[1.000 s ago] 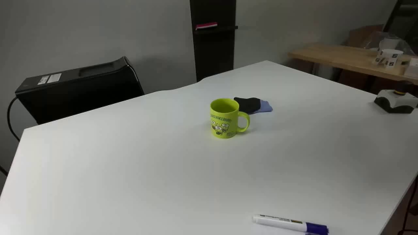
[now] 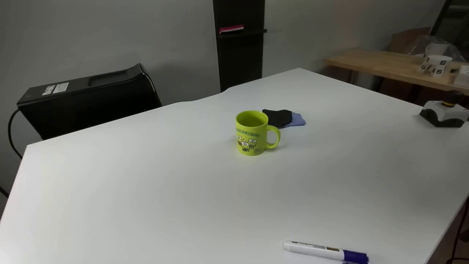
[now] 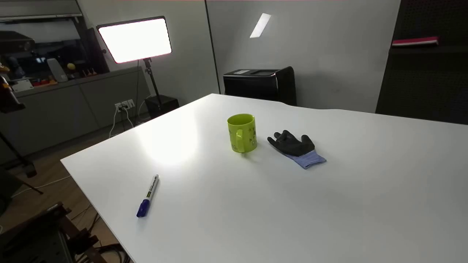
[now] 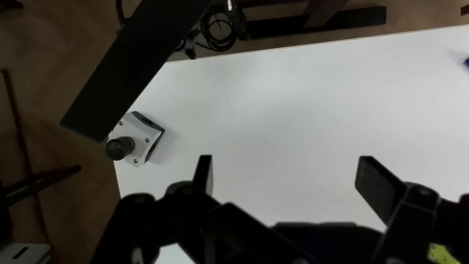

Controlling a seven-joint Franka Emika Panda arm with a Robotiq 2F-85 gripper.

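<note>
An upright yellow-green mug (image 2: 251, 134) with printed cartoon figures stands on the white table (image 2: 154, 189). Behind it, seen from the first exterior view, lies a black and blue glove (image 2: 281, 118); the second exterior view shows the glove (image 3: 293, 146) apart from the mug (image 3: 242, 133). A white marker with a blue cap (image 3: 148, 196) rests near the table edge. In the wrist view my gripper is open over bare table, its two fingers wide apart and nothing between them. A sliver of the mug (image 4: 439, 255) shows at the lower right there. Neither exterior view contains the gripper.
A grey and black box with a round black knob (image 4: 136, 138) sits at a table corner. Beyond the table stand a black machine (image 2: 90, 99) and a lit panel lamp (image 3: 136, 39). Much of the tabletop is clear.
</note>
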